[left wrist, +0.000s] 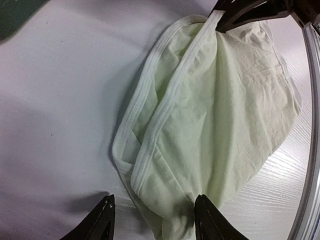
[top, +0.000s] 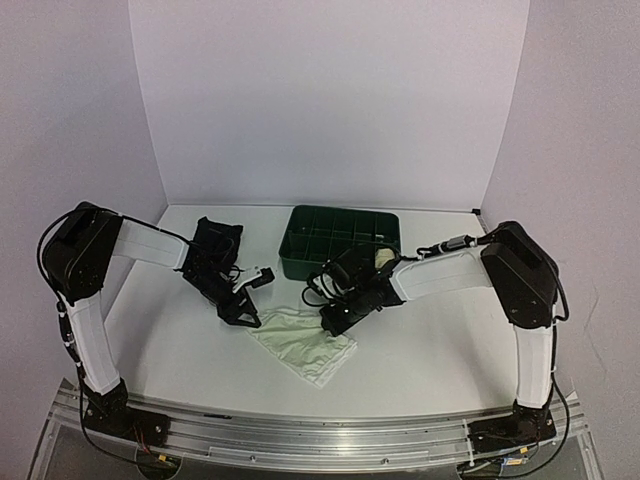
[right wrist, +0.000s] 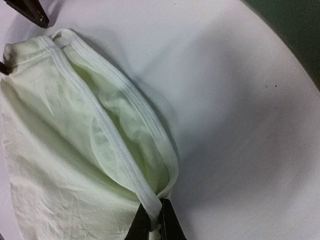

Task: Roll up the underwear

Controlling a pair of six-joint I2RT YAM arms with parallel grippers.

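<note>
Pale mint underwear (top: 300, 345) with white waistband lies folded on the table, its band folds along the upper edge. At its left end my left gripper (top: 247, 318) is low; in the left wrist view (left wrist: 152, 217) its fingertips stand apart either side of a bunched corner of cloth. My right gripper (top: 332, 325) is at the other end of the band; in the right wrist view (right wrist: 155, 220) it is shut on the waistband, gathering the fabric between its fingertips.
A dark green divided bin (top: 320, 230) stands behind the underwear. A dark cloth (top: 222, 230) lies at the back left, partly behind the left arm. The table is clear at the right and front left.
</note>
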